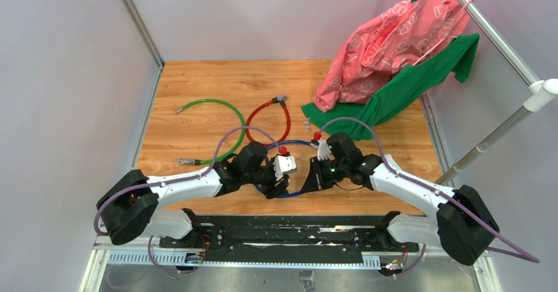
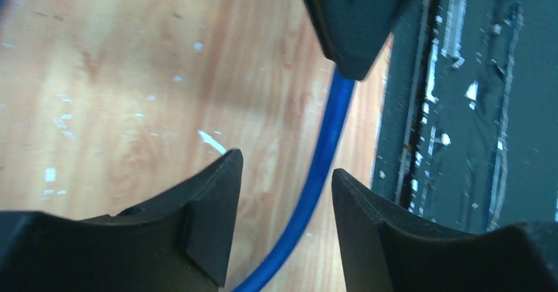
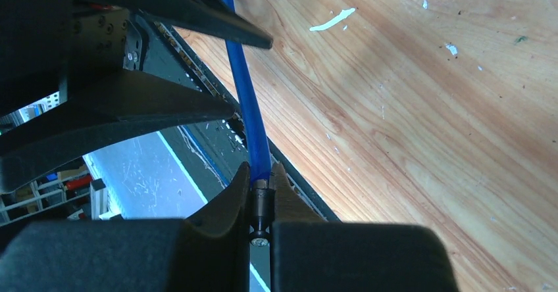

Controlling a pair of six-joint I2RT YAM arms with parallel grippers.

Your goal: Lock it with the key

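Observation:
The blue cable lock (image 1: 296,193) lies in a loop at the front centre. My right gripper is shut on one metal-tipped end of it. My left gripper is open around the blue cable (image 2: 310,187); the cable runs between its fingers. In the right wrist view the left gripper's open fingers frame the cable. A small set of keys (image 1: 307,124) lies on the table beside the green cloth.
A red cable lock (image 1: 288,118) and a green one (image 1: 233,108) lie behind and left. Pink and green clothing (image 1: 388,48) hangs at the back right, beside a metal pole. The front table edge is close below the grippers.

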